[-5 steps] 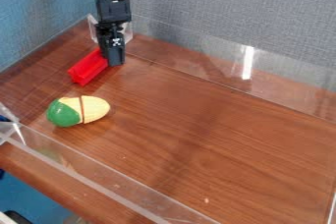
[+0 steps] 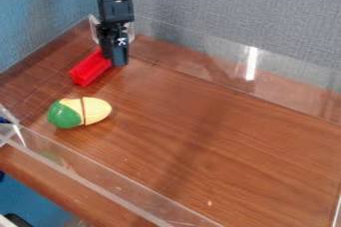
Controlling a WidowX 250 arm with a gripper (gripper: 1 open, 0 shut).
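Note:
My gripper (image 2: 112,50) hangs low over the wooden board at the upper left, its dark fingers down right at the far end of a red block (image 2: 88,69). The fingers hide part of that end, and whether they touch it I cannot tell. Nearer the front lies an oval toy (image 2: 86,112), cream on one side and green on the other.
Clear low walls (image 2: 250,64) edge the wooden surface (image 2: 220,146) at back and front. The middle and right of the surface are empty. Grey and blue walls stand behind.

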